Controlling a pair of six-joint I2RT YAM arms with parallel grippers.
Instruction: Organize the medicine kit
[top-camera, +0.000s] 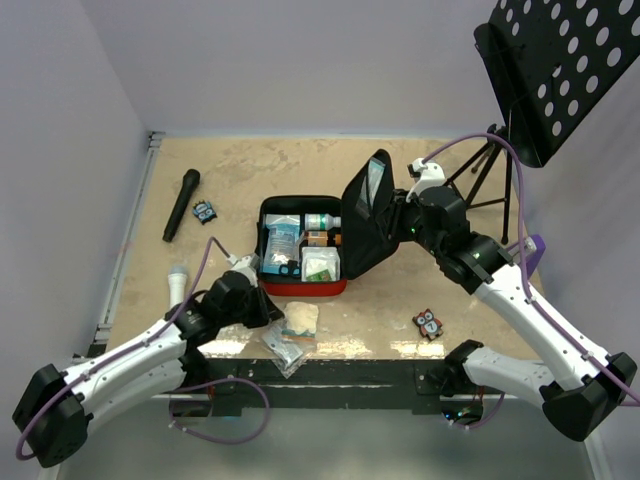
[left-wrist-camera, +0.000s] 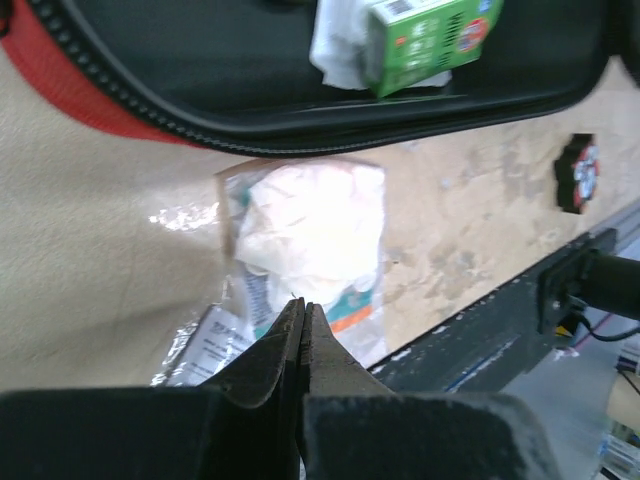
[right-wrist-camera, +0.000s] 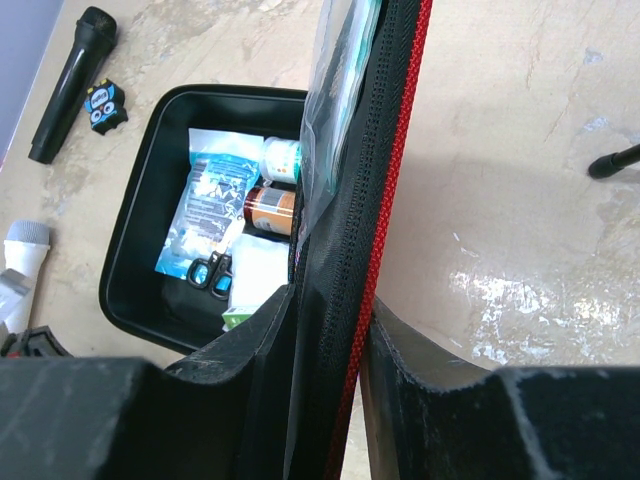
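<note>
In the top view the medicine kit (top-camera: 305, 288) lies unzipped, holding a blue-white pouch (top-camera: 281, 246), a white-capped bottle (top-camera: 322, 221), a brown bottle (top-camera: 322, 239), scissors (right-wrist-camera: 211, 272) and a green box (left-wrist-camera: 425, 42). My right gripper is shut on the kit's lid (right-wrist-camera: 350, 220), which stands upright. On the table before the kit lies a clear packet (left-wrist-camera: 315, 235) with white contents, flat. My left gripper is shut above the packet's front part, its fingertips pressed together with nothing between them; the packet is outside them.
A black microphone (top-camera: 181, 205), a white microphone (top-camera: 177, 285) and a small blue toy (top-camera: 204, 211) lie left of the kit. A red-black toy (top-camera: 429, 324) sits at right front. A tripod stand (top-camera: 490, 170) occupies the back right. The packet lies close to the table's front edge.
</note>
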